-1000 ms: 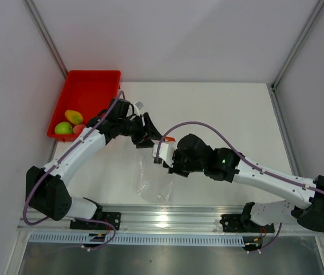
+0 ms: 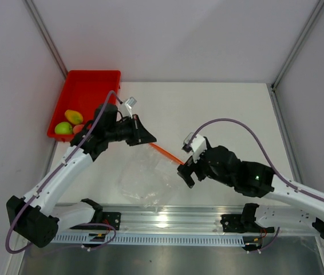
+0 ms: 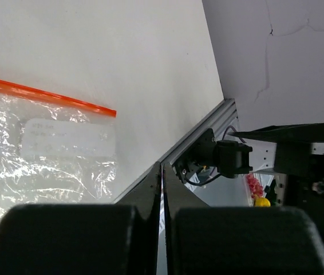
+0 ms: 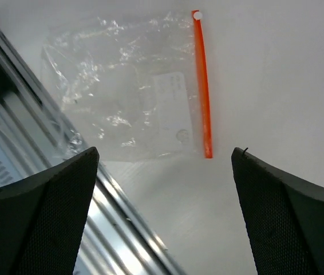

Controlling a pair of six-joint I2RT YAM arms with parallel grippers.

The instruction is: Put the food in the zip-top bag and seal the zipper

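The clear bag, with an orange zip strip, lies flat on the white table. In the left wrist view the bag shows a pale label panel. My left gripper is by the strip's left end in the top view. Its fingers are pressed together, and no bag shows between them. Near the strip's right end, my right gripper stands open. In its wrist view the bag lies beyond the spread fingers. The bag looks empty.
A red bin at the back left holds a yellow fruit, a green fruit and a reddish fruit. The table's back and right are otherwise bare. A metal rail runs along the front edge.
My right gripper has moved right and toward the front, away from the left one. The bag now lies spread out, its strip slanting down to the right. My left gripper has shifted only slightly.
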